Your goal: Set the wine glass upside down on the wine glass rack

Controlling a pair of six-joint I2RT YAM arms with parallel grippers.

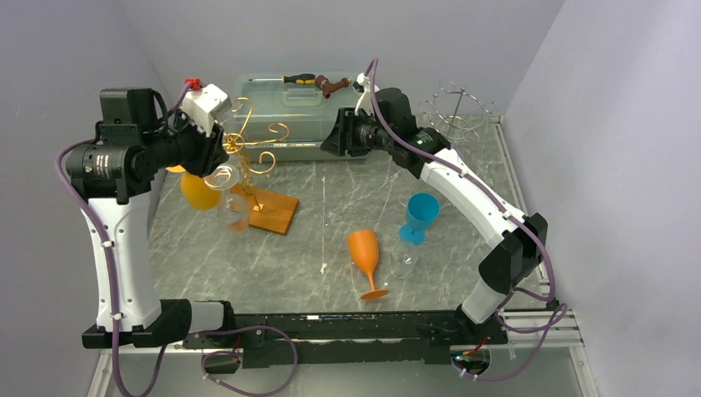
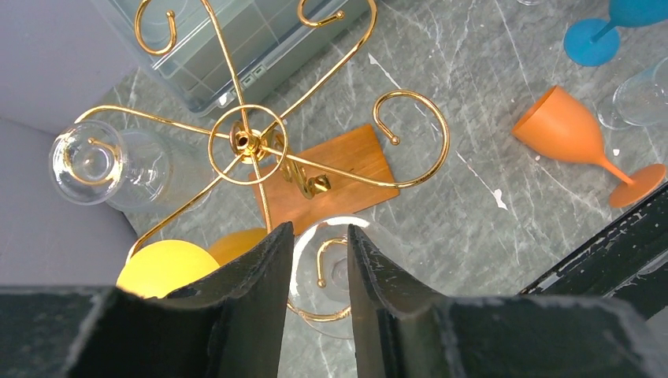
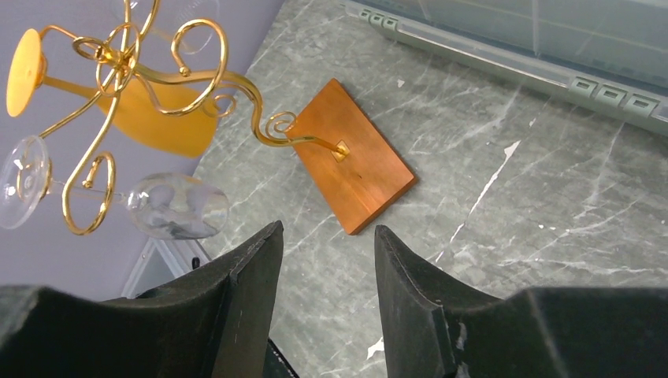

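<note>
A clear wine glass hangs upside down at the golden rack (image 1: pixel 234 142). In the right wrist view its stem runs through a rack loop (image 3: pixel 103 211), its foot (image 3: pixel 22 183) at the left and its bowl (image 3: pixel 177 206) at the right. My left gripper is over that foot, fingers partly apart. The foot (image 2: pixel 307 250) shows beneath and behind the fingertips, wider than their gap, not clasped. No finger touches it in the right wrist view. My right gripper stands part open in mid-air, nothing between its fingers.
On the rack also hang a yellow glass (image 2: pixel 167 269) and another clear glass (image 2: pixel 87 161). Orange (image 1: pixel 364 248) and blue (image 1: pixel 422 211) goblets and a clear glass (image 1: pixel 402 259) are on the table. A lidded box (image 1: pixel 302 116) stands behind; mid-table is clear.
</note>
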